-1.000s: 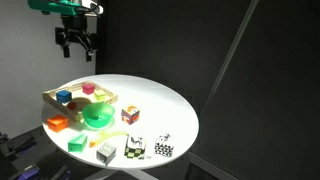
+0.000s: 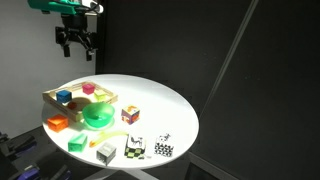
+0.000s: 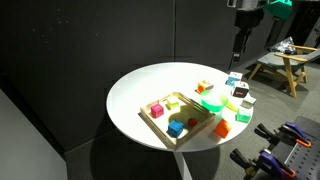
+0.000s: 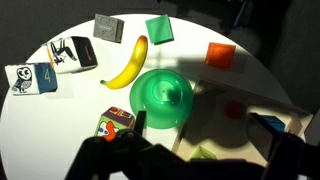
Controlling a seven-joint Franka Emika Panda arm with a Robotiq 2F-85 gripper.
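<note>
High above the round white table, my gripper [image 2: 78, 54] hangs with its two fingers spread apart and nothing between them. A green bowl [image 4: 162, 98] lies below it near the middle of the wrist view and looks empty. Beside the bowl is a yellow banana [image 4: 127, 64]. A shallow wooden tray [image 3: 158, 127] holds a blue block [image 3: 175, 129], a pink block [image 3: 157, 111], a yellow-green block [image 3: 172, 102] and a small red item [image 4: 234, 109]. Dark fingers partly cover the tray's lower part in the wrist view.
Around the bowl stand an orange block [image 2: 57, 123], a green block [image 2: 77, 144], a grey block [image 2: 106, 153], a multicoloured block [image 2: 130, 115] and two black-and-white picture blocks, one checkered [image 2: 135, 147], one farther right [image 2: 164, 145]. The table's [image 2: 170, 100] far side is clear.
</note>
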